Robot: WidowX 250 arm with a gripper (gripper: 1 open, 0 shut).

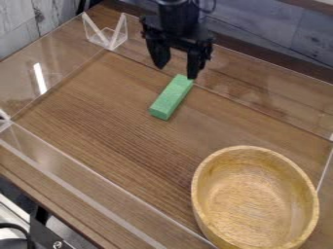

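A green rectangular block [170, 96] lies diagonally on the wooden table, near its upper middle. The black gripper [177, 53] hangs above and behind the block, with its fingers apart and nothing visible between them. A large light-yellow bowl [255, 199] sits at the lower right.
The wooden table [104, 146] is mostly clear on the left and middle. Clear plastic brackets stand at the upper left and left edge. A black cable lies at the lower-left corner.
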